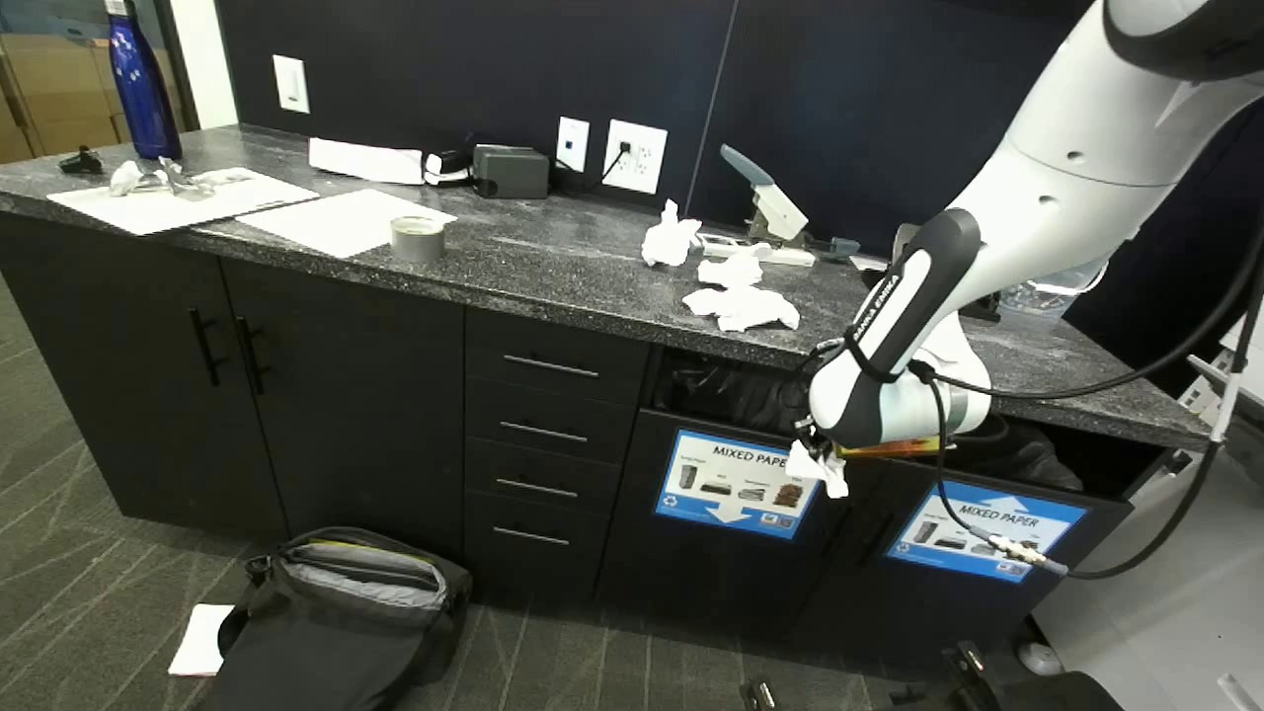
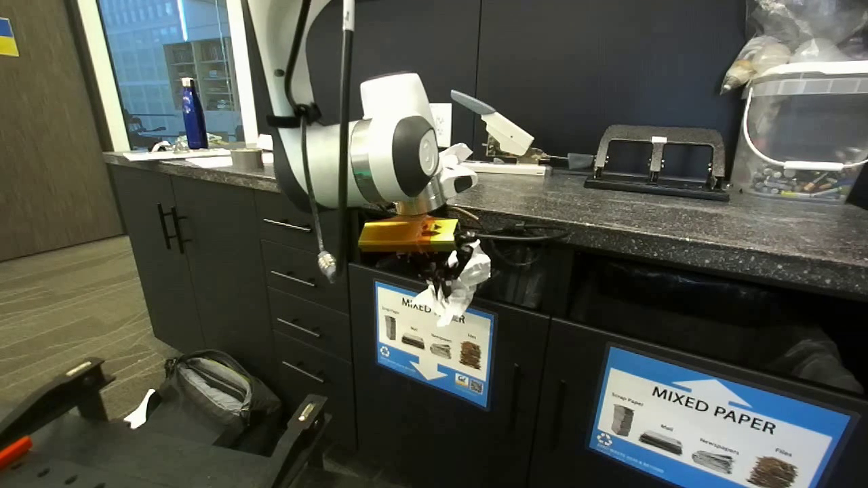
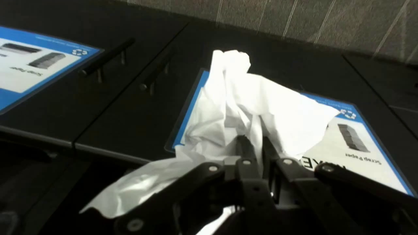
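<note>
A crumpled white paper [image 3: 243, 105] is pinched between the fingers of my gripper, which is shut on it in the wrist view. From outside, the same paper [image 2: 460, 285] hangs in front of the left cabinet's "MIXED PAPER" sign [image 2: 431, 346], just below the bin opening. In exterior view 1 the arm hides most of the gripper, and only the paper [image 1: 821, 467] pokes out beneath it. Several more crumpled papers [image 1: 744, 308] lie on the countertop behind the arm. The left bin's opening [image 1: 729, 397] shows dark plastic lining inside.
The dark counter [image 1: 557, 255] edge runs above the openings. A second opening sits over the right sign [image 1: 987, 529]. A stapler [image 1: 776, 213], a tape roll [image 1: 417, 238] and a hole punch [image 2: 657, 158] stand on the counter. A black bag [image 1: 344, 616] lies on the floor.
</note>
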